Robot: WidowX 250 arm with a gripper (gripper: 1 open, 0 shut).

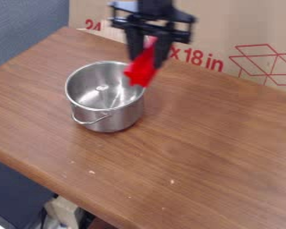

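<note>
My gripper (147, 46), dark and motion-blurred, is at the top centre, shut on a red object (140, 69) that hangs from it. The red object is over the back right rim of a steel pot (101, 109) with a wire handle, which stands on the wooden table. Whether the object touches the pot cannot be told.
The wooden table (193, 170) is clear to the right of the pot and in front of it. A cardboard panel (259, 45) with red print stands along the back edge. The table's left edge drops to a dark blue-grey area.
</note>
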